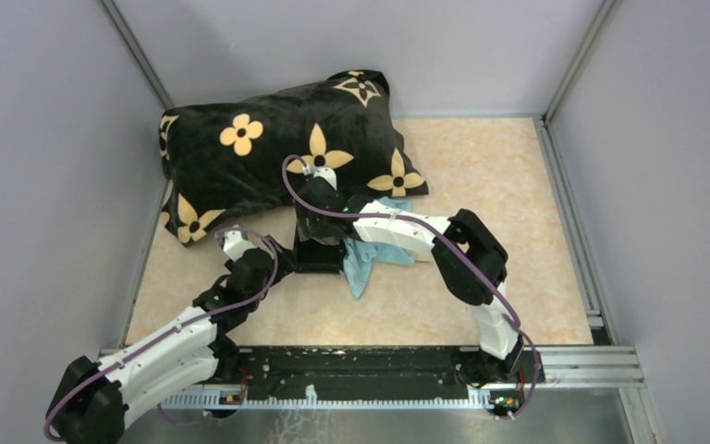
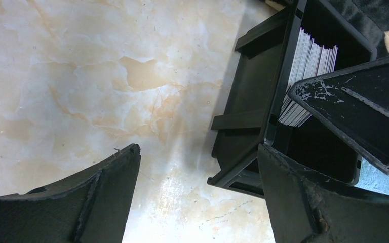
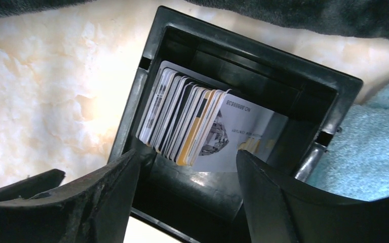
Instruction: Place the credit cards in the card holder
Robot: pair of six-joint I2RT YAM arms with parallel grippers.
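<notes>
The black card holder (image 1: 319, 269) sits on the table below the pillow, its open top partly covered by my right arm. Inside it, a row of cards (image 3: 182, 116) stands on edge; a silver card with a diamond picture (image 3: 235, 134) shows its face beside them. My right gripper is over the holder, fingers apart, with no card visibly gripped. At the holder's left side, my left gripper has its fingers apart; one fingertip (image 2: 269, 154) is at the holder's corner, contact unclear. The left wrist view also shows the card edges (image 2: 311, 71).
A large black pillow with cream flowers (image 1: 277, 139) lies behind the holder. A blue cloth (image 1: 361, 264) lies close against its right side. Table surface is clear at the right and in front.
</notes>
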